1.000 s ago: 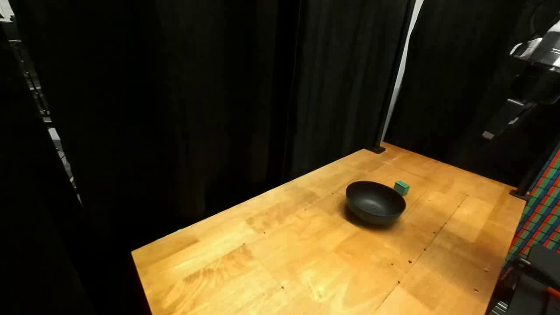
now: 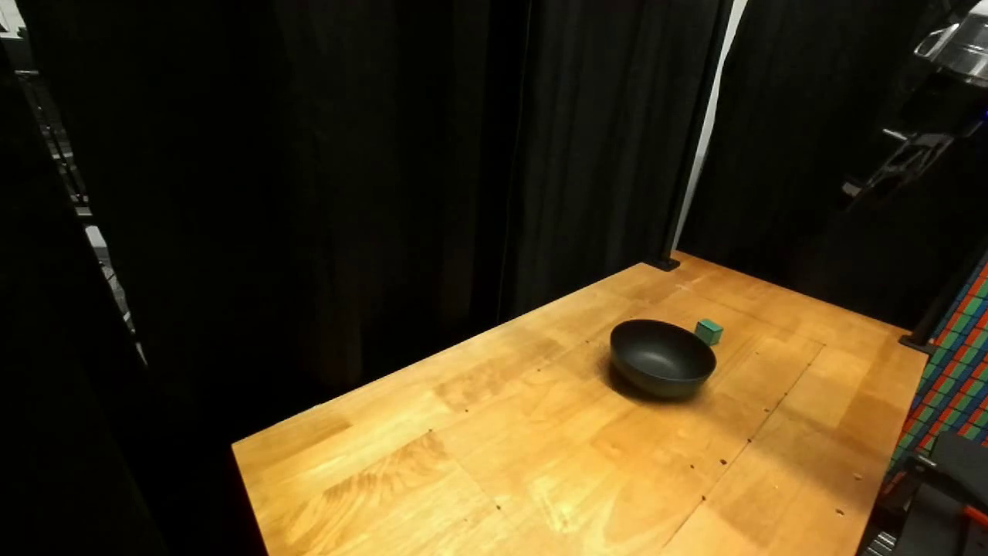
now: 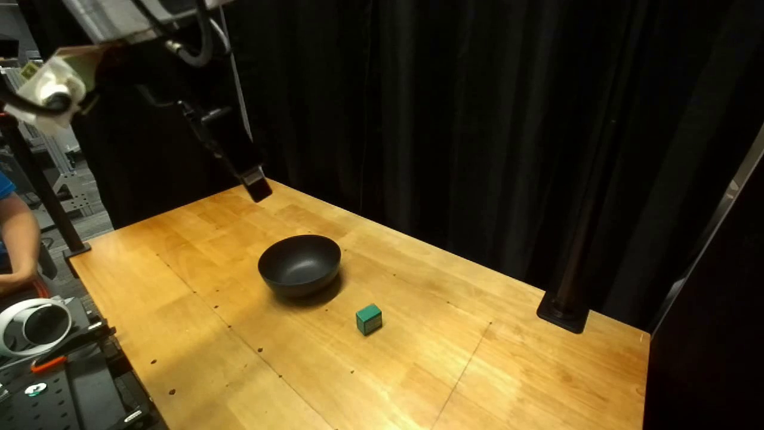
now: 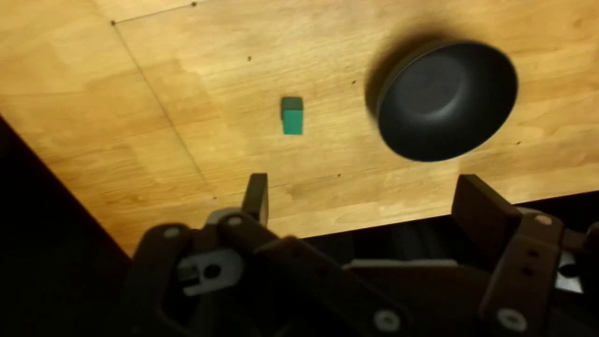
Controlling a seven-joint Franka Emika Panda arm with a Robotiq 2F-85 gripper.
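A small green block [image 3: 369, 319] rests on the wooden table, a short gap away from a black bowl [image 3: 300, 265]. The bowl stands upright, and its inside looks empty in the wrist view. Seen from exterior view 1, the block [image 2: 708, 332] is partly covered by the bowl's rim. High above the tabletop, my gripper is open with its fingers [image 4: 485, 216] wide apart and nothing between them. In the wrist view, the block [image 4: 292, 117] and the bowl [image 4: 447, 101] both lie beyond the fingertips.
Bare wooden table [image 3: 458, 344] surrounds the block and bowl. Black posts stand at its edges, one with a base [image 3: 563, 312] at a corner. Dark curtains hang behind. A person's arm [image 3: 19, 243] shows beyond the table at the left of exterior view 2.
In exterior view 1, my arm has risen a little and shifted slightly, with the gripper turned somewhat. The block and bowl have stayed in place.
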